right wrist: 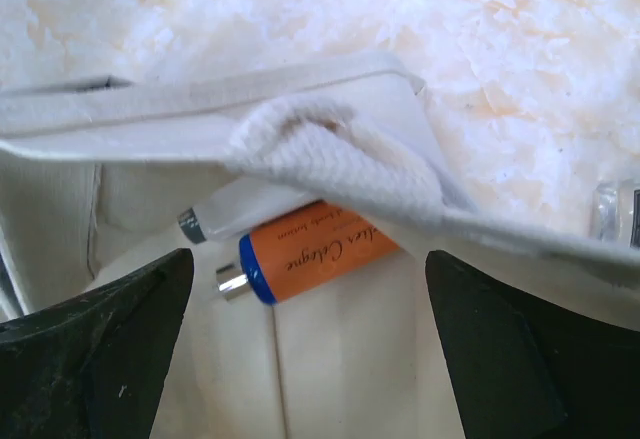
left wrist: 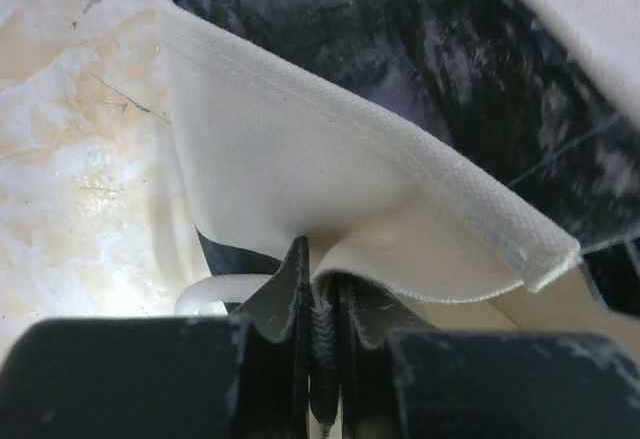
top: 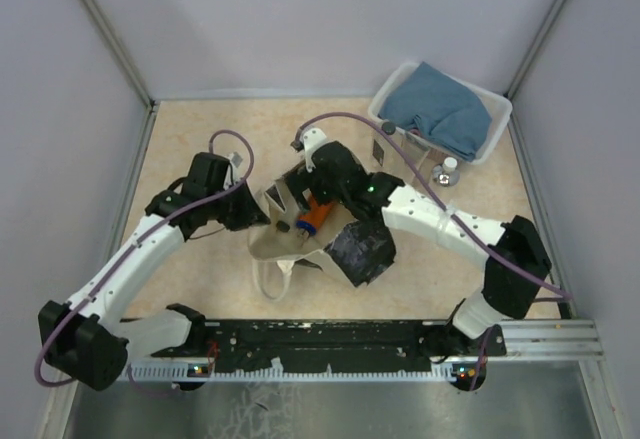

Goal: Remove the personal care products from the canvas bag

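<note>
The cream and black canvas bag (top: 285, 247) stands with its mouth up at the table's middle. Inside it lie an orange bottle with a blue band (right wrist: 318, 251) and a whitish tube with a dark cap (right wrist: 245, 207). My left gripper has its fingers close together around the bag's left rim, with a fold of canvas between them. Above the bag's mouth my right gripper is open; in the right wrist view its fingers stand either side of the orange bottle, apart from it. A pale handle (right wrist: 325, 159) crosses in front of the two items.
At the back right, a white bin (top: 503, 119) holds a folded blue cloth (top: 436, 111). Clear bottles stand in front of it, one with a white cap (top: 450, 165), partly behind the right arm. Bare table shows at the back left and right.
</note>
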